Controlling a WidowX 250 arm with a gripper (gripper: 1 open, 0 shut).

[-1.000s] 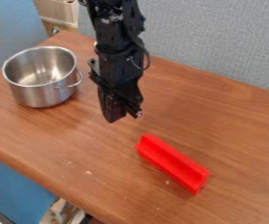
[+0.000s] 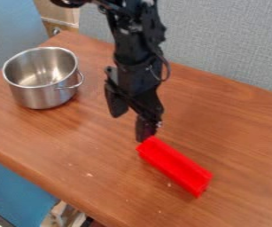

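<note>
My black gripper hangs over the middle of the wooden table, its fingers apart, just above and behind the upper-left end of a long red block. Nothing shows between the fingers. The block lies on the table toward the lower right, angled from upper left to lower right. A steel pot with a side handle stands at the left.
The table is clear to the right and in the front middle. Its left edge drops to a blue surface at lower left. A grey textured wall runs along the back.
My gripper has moved lower and toward the camera and right, to the upper-left end of the red block, and its fingers now appear spread. The block and pot are unmoved.
</note>
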